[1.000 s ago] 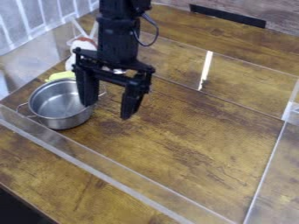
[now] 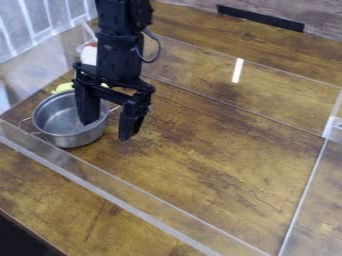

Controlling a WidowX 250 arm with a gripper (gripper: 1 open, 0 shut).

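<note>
My black gripper (image 2: 107, 118) is open, hanging over a steel pot (image 2: 60, 122) at the left of the wooden table. Its left finger is over the pot's opening, and its right finger stands just outside the pot to the right. A yellow item (image 2: 62, 88) lies behind the pot, partly hidden by the arm. A white and red object (image 2: 88, 54) behind the arm is also mostly hidden.
The wooden table (image 2: 227, 140) is clear in the middle and right. Clear panels run along the left and lower-left edges and at the right edge. A thin white strip (image 2: 238, 70) lies toward the back.
My gripper has moved left, toward the pot. The pot appears to be in the same place.
</note>
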